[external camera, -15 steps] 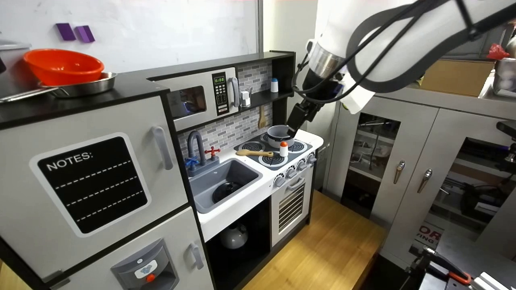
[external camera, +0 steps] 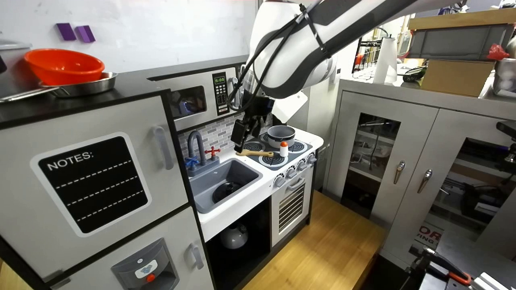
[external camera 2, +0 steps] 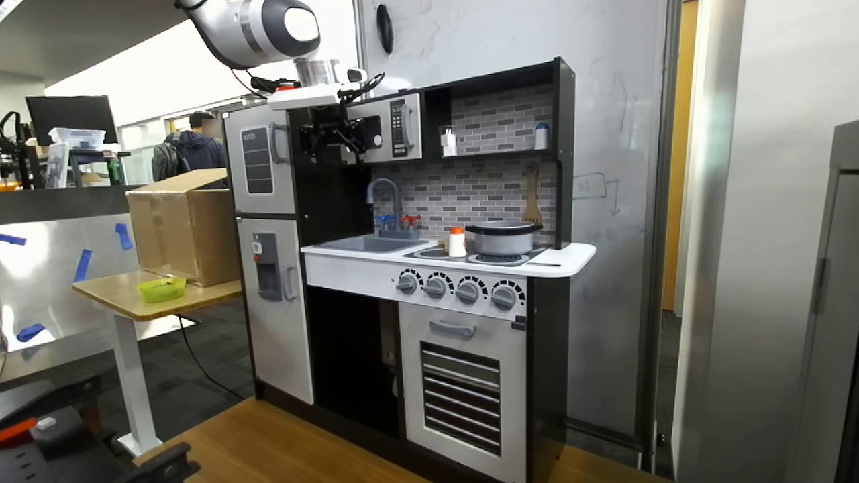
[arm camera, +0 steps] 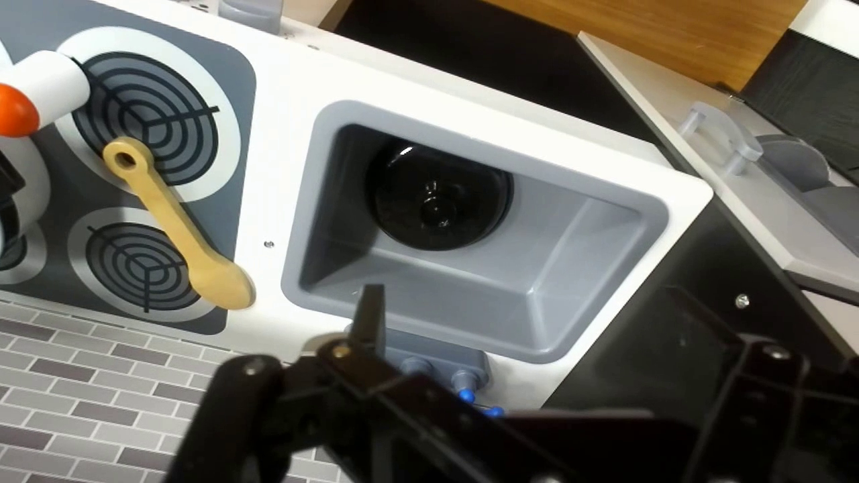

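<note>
My gripper stands open above the sink, its fingers spread wide with nothing between them. In exterior view 1 the gripper [external camera: 242, 134] hangs over the counter, near the faucet. Inside the grey sink [arm camera: 596, 233] lies a round black lid [arm camera: 437, 196], toward the stove side. A wooden spoon [arm camera: 178, 221] rests across the stovetop, its bowl end on the white counter. Beside it is a white shaker with an orange top [external camera: 284, 150]. The grey pot [external camera 2: 500, 239] stands on a burner.
The grey faucet [external camera 2: 384, 201] with red and blue handles rises behind the sink. A microwave [external camera 2: 392, 129] and shelf overhang the back. The fridge [external camera: 96, 179] borders the sink's left. A kettle [external camera: 234, 236] sits in the dark space below.
In exterior view 1, my arm has swung left, from beside the pot toward the sink. The spoon, shaker, pot and lid keep their places.
</note>
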